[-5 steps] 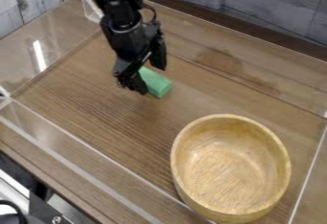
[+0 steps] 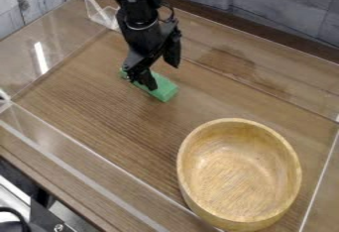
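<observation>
My black gripper (image 2: 151,54) reaches down from the top of the view, standing open above and behind a green object (image 2: 157,86). The green object is long and flat and lies on the wooden table (image 2: 79,117), angled toward the lower right, with its upper end partly hidden behind the gripper.
A large yellow bowl (image 2: 239,172) fills the lower right of the table. A white item sits at the top left near the table's edge. The left and right middle of the table are clear.
My gripper has moved to the right, uncovering more of the green object, whose left end now shows.
</observation>
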